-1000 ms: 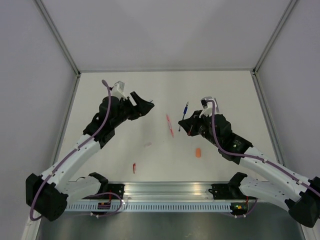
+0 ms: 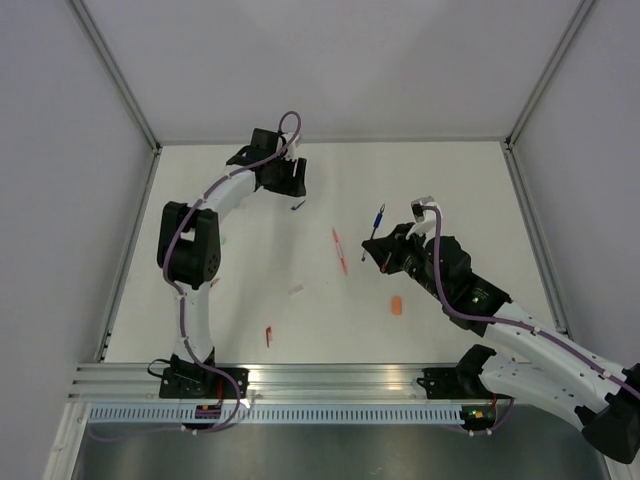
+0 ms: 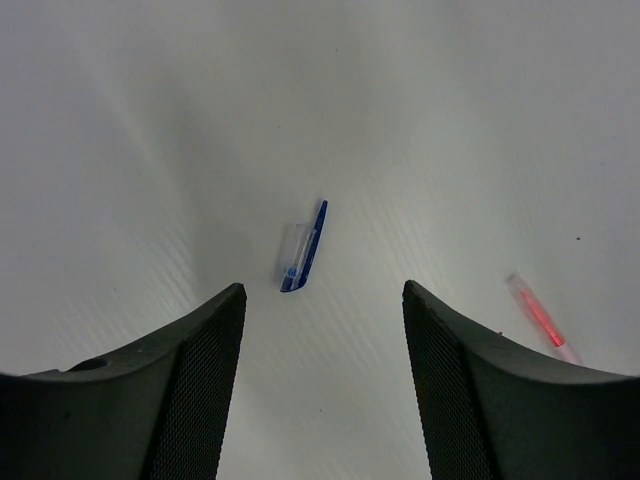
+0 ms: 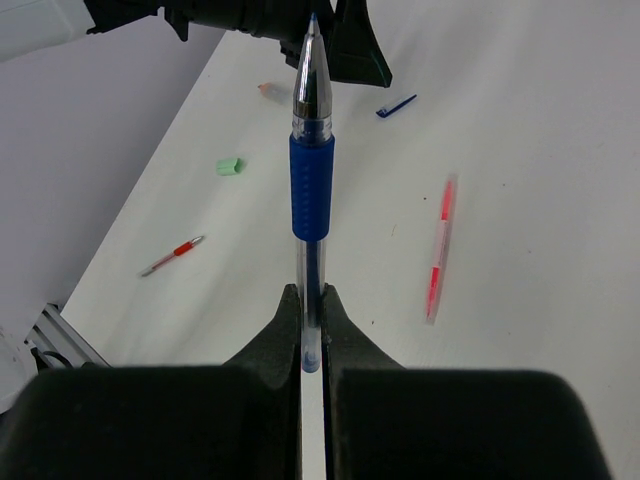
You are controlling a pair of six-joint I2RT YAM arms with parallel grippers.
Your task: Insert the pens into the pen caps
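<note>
My right gripper is shut on a blue pen, held upright in the right wrist view. My left gripper hangs open over a small blue cap with a clear part, lying between and beyond its fingertips in the left wrist view; nothing is between the fingers. A pink pen lies in the middle of the table, and a red pen lies nearer the left side.
A green piece and an orange piece lie loose on the white table. Walls surround the table; its middle is mostly clear.
My left arm has swung toward the back of the table, its gripper now over the blue cap. My right gripper, still holding the pen, has shifted slightly right.
</note>
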